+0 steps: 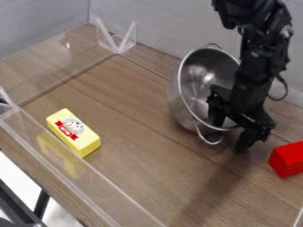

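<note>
A steel pot [190, 89] with two handles stands tilted at the back right of the wooden surface, its opening turned toward the right. My black gripper [232, 120] is down at the pot's right side, over its near rim by the lower handle, and hides part of it. Whether the fingers are open or closed on the rim or handle I cannot tell, as they are dark and overlapping.
A yellow box [73, 133] lies at the left. A red block [288, 159] is at the right edge. Clear plastic walls [112, 35] bound the surface at back left and front left. The middle is clear.
</note>
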